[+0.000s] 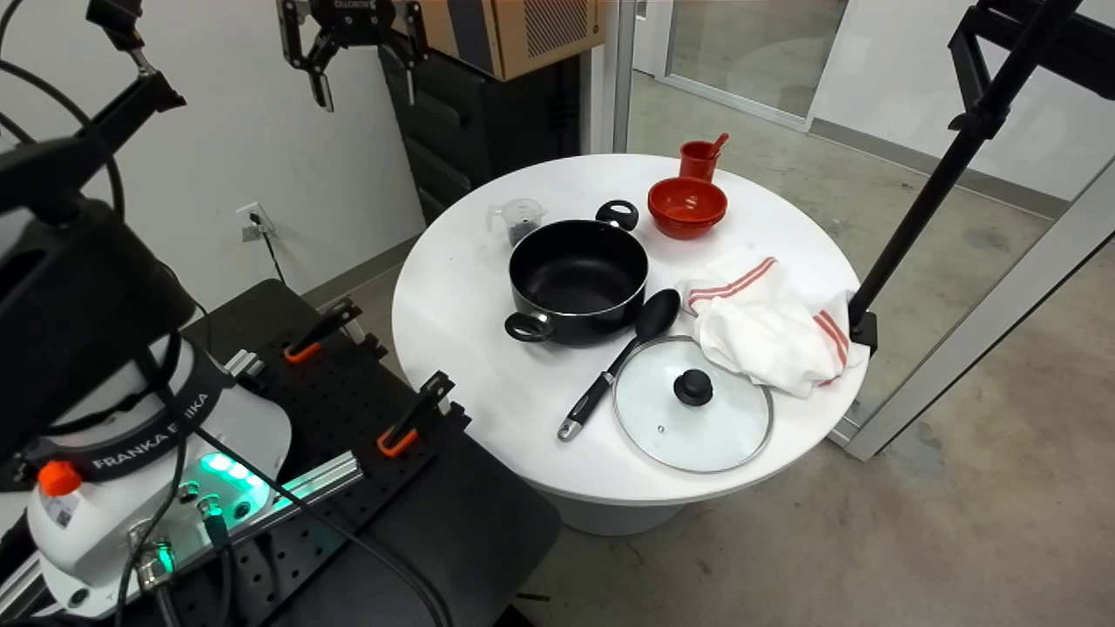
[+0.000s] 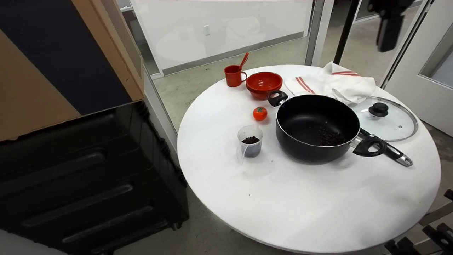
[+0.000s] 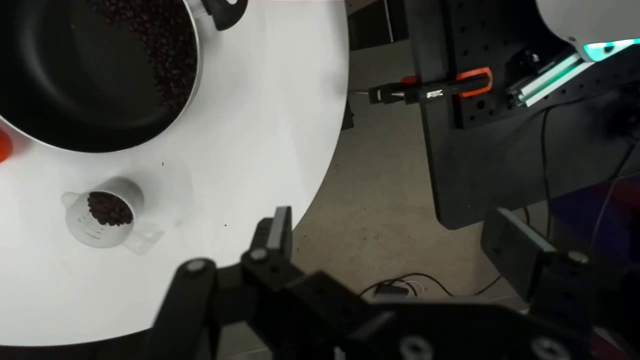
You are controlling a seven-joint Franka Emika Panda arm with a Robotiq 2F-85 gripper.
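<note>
High up at the upper left of exterior view 1, my gripper (image 1: 368, 99) hangs open and empty, well clear of the table. Its spread fingers (image 3: 279, 237) show in the wrist view over the table's edge and the floor. A black pot (image 2: 316, 123) stands on the white table, with dark beans (image 2: 330, 137) gathered to one side of its bottom. Beside it is a clear measuring cup (image 3: 103, 217) holding more dark beans. A red tomato (image 2: 259, 113) sits between the cup and the red bowls (image 2: 264, 83). In exterior view 1 the pot hides the tomato or it cannot be made out.
A glass lid (image 1: 692, 418), a black spoon (image 1: 618, 362) and a white towel (image 1: 768, 326) lie beside the pot. A red mug (image 2: 234, 76) with a red utensil stands at the back. A cardboard box (image 1: 523, 37) rises near my gripper. The table's front in exterior view 2 is clear.
</note>
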